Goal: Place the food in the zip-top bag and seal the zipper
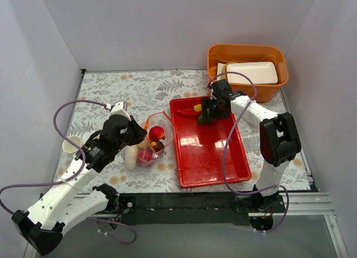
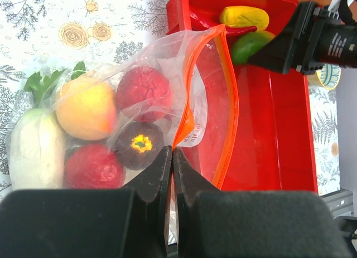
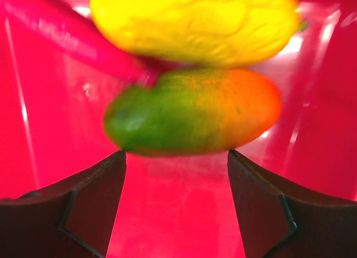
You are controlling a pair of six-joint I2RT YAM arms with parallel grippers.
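The clear zip top bag [image 2: 167, 63] has an orange zipper edge [image 2: 230, 102] and gapes toward the red tray [image 1: 215, 163]. Inside it are a peach [image 2: 86, 107], a dark mangosteen [image 2: 139, 145], red fruits [image 2: 95, 166] and a pale white vegetable [image 2: 36, 149]. My left gripper is shut at the orange edge of the bag's mouth, which meets its fingertips. Over the tray's far end, my right gripper stands open, its fingers either side of and just short of a green-and-orange mango [image 3: 192, 110]. Nothing is between its fingertips.
Beside the mango lie a yellow vegetable [image 3: 195, 24] and a red chili [image 3: 72, 35]. An orange bin [image 1: 248, 52] with white containers stands behind the tray at the right. A white cup [image 1: 71, 144] is at the left.
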